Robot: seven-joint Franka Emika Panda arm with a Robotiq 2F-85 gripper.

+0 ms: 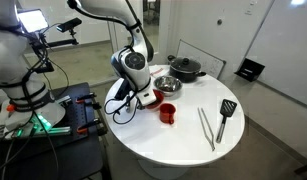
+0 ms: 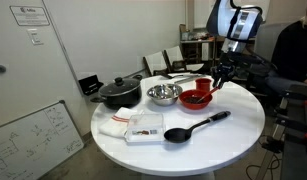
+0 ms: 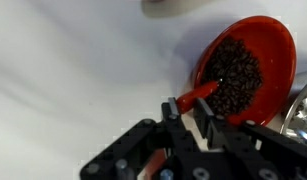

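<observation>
A red bowl holds a heap of dark beans in the wrist view. My gripper is shut on a red utensil, whose far end reaches over the bowl's rim onto the beans. Its tip is hard to make out. Seen from the second exterior view, the gripper stands just above the bowl, with the red utensil slanting down into it. From the first exterior view, the arm hides much of the bowl.
Close to the bowl stands a red mug. A metal bowl, a black pot, a clear container and a black ladle surround it. Tongs and a black spatula lie apart. The table's front is clear.
</observation>
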